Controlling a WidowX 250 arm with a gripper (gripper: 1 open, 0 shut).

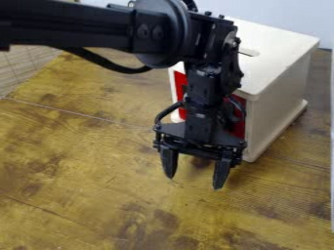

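Note:
My black gripper [196, 169] points down over the wood-patterned surface, its two fingers apart and nothing visible between them. It is in front of a pale wooden box [276, 83] with a slot in its top and a red face [237, 117], which my arm partly hides.
The wood-patterned surface [92, 186] is clear in the front and left. A light woven surface [26, 68] lies at the upper left, with a thin wire running across toward the arm. A pale strip borders the right edge.

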